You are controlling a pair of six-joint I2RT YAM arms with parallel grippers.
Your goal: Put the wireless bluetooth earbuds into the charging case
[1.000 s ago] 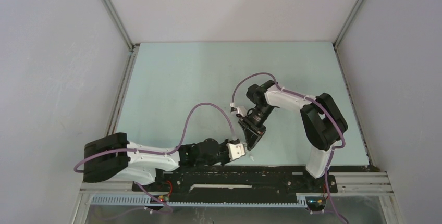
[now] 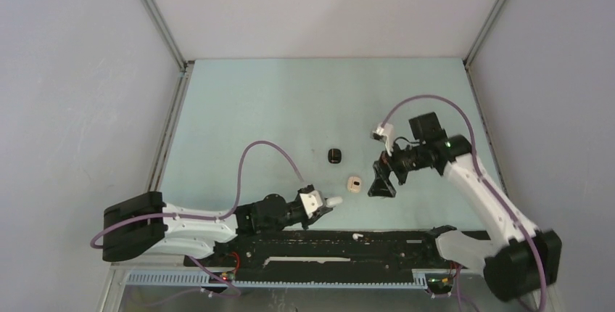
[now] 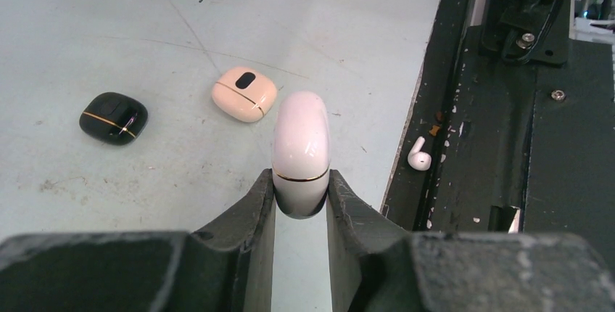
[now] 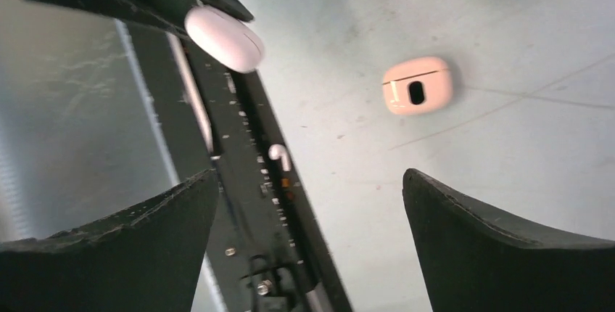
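Note:
Between the fingers of my left gripper is a white case [image 3: 302, 138] with a gold seam, and the fingers are shut on it. It stands closed, pointing up in the left wrist view. In the right wrist view that white case [image 4: 226, 38] hangs at upper left, clear of the table. My right gripper is open, nothing between its widely parted fingers, to the right of the case. A white earbud [image 3: 419, 155] lies on the dark rail at the table's front edge, also seen as a small earbud [image 2: 357, 236] from above.
On the table [image 2: 254, 101] lie a closed pink case [image 2: 354, 184] and, farther back, a closed black case [image 2: 334, 156]. The pink one sits between the two grippers. The back of the table is clear. A dark rail [image 2: 290, 243] borders the front.
My right arm has swung away to the right, leaving the left gripper. The left arm has drawn back slightly left with the white case. The pink and black cases are now uncovered.

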